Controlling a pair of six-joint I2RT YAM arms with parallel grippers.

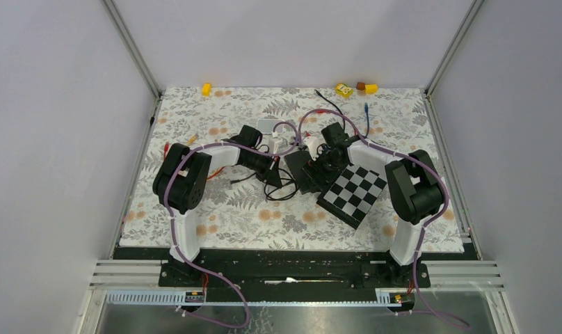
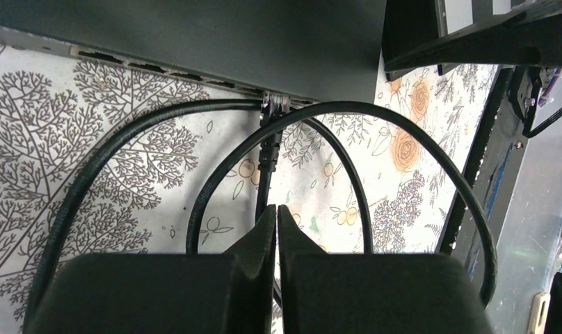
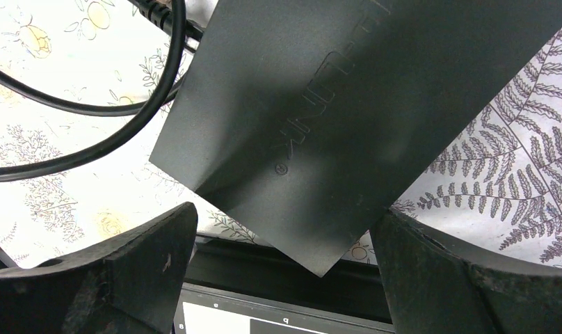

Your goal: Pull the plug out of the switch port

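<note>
The dark switch [image 2: 229, 42] shows a row of ports in the left wrist view; a black plug [image 2: 271, 136] sits in one, its cable running down behind my left gripper, which is shut with nothing visible between its fingertips, short of the plug. Loops of black cable arch around and across it. In the right wrist view the switch's top [image 3: 320, 118] lies between the wide-open fingers of my right gripper, near one corner. A black connector [image 3: 160, 14] shows beside its upper left edge.
A checkerboard board [image 1: 351, 195] lies right of the switch. Loose cables, a white device [image 1: 268, 125] and small yellow items [image 1: 344, 90] are toward the back. The front left of the table is fairly clear.
</note>
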